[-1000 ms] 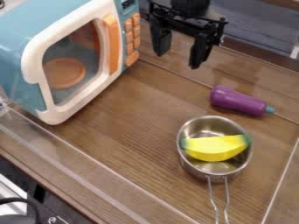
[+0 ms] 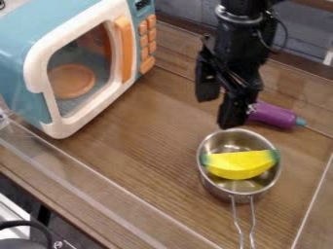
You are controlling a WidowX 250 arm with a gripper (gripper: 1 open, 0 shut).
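Observation:
My black gripper [image 2: 219,97] hangs open over the right middle of the table, above and behind a metal pot [image 2: 208,167], with nothing visible between its fingers. The pot holds a yellow toy fruit [image 2: 237,165] and has a wire handle pointing toward the front. A purple eggplant-like toy [image 2: 275,115] lies just right of the gripper, partly behind it.
A blue and white toy microwave [image 2: 45,39] with a closed door and an orange disc inside stands at the back left. The wooden table [image 2: 130,175] is clear at the centre and front left.
My gripper has come down and forward from the back of the table toward the pot and now partly covers the purple toy's left end. The objects have not moved.

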